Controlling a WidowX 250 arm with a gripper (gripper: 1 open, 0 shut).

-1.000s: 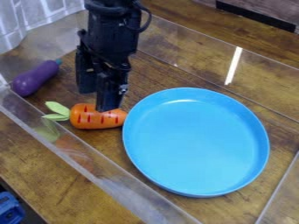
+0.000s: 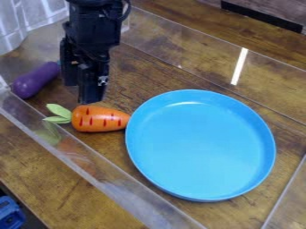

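The black gripper (image 2: 84, 85) hangs above the wooden table, to the upper left of an orange toy carrot (image 2: 100, 118) with green leaves. A purple toy eggplant (image 2: 34, 79) lies at the left, beside the gripper. A large blue plate (image 2: 199, 143) rests on the right, next to the carrot. The fingers point downward; whether they are open or shut is unclear in this view.
Clear plastic walls run along the left and lower edges. A blue object (image 2: 7, 213) sits at the lower left corner. The wooden surface (image 2: 191, 54) behind the plate is free.
The gripper has moved left, away from the plate and toward the eggplant. The carrot, eggplant and plate are unchanged.
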